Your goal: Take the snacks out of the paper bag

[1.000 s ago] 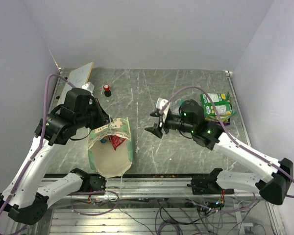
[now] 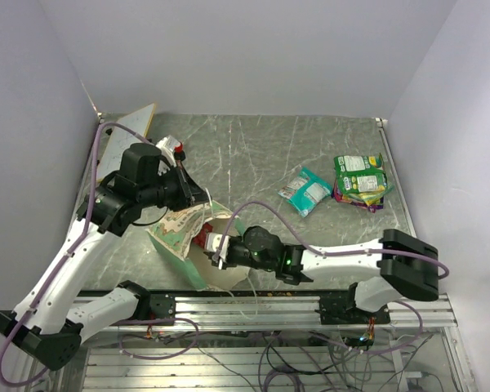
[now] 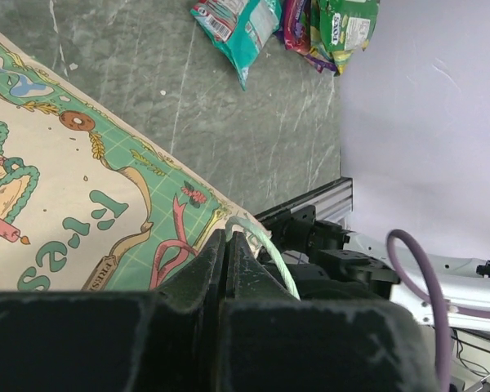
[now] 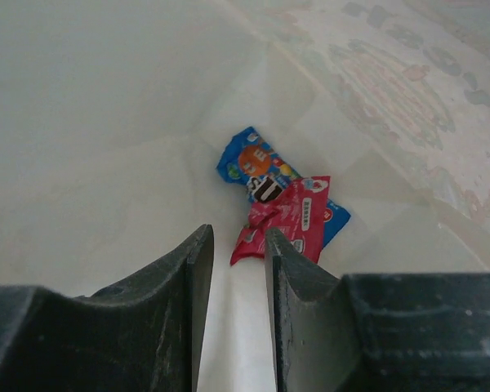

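Note:
The open paper bag [image 2: 180, 253] lies at front centre, its printed side [image 3: 82, 204] filling much of the left wrist view. My left gripper [image 2: 204, 198] is shut on the bag's cord handle at its upper edge. My right gripper [image 2: 220, 253] is at the bag's mouth, looking inside, its fingers a little apart with nothing visible between them. Inside lie a red snack packet [image 4: 298, 220] and a blue packet [image 4: 249, 159], beyond the right fingertips.
A teal packet [image 2: 305, 192] [image 3: 241, 28] and a pile of green and purple packets [image 2: 359, 175] lie on the right of the grey table [image 2: 237, 155]. A white board [image 2: 118, 139] stands at the far left. The back middle is clear.
My right gripper has come down-left from mid-table into the bag's mouth. My left gripper has moved rightward with the handle, shifting the bag and its upper edge.

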